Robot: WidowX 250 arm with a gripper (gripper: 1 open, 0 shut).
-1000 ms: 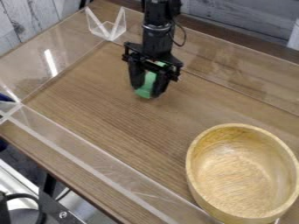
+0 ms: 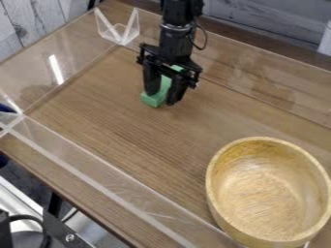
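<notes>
The black robot arm hangs from the top centre of the camera view, its gripper (image 2: 165, 80) low over the wooden table. A green object (image 2: 157, 95) lies at the gripper, partly hidden behind its dark fingers. The fingers are apart, with part of it showing between them.
A large tan round bowl (image 2: 265, 194) fills the lower right. A clear container (image 2: 119, 27) stands at the upper left. Dark equipment and cables lie at the bottom left corner. The middle and left of the table are mostly clear.
The gripper has shifted and turned slightly over the green object. The green object now shows more to the left of the fingers, where earlier it was partly behind and right of them.
</notes>
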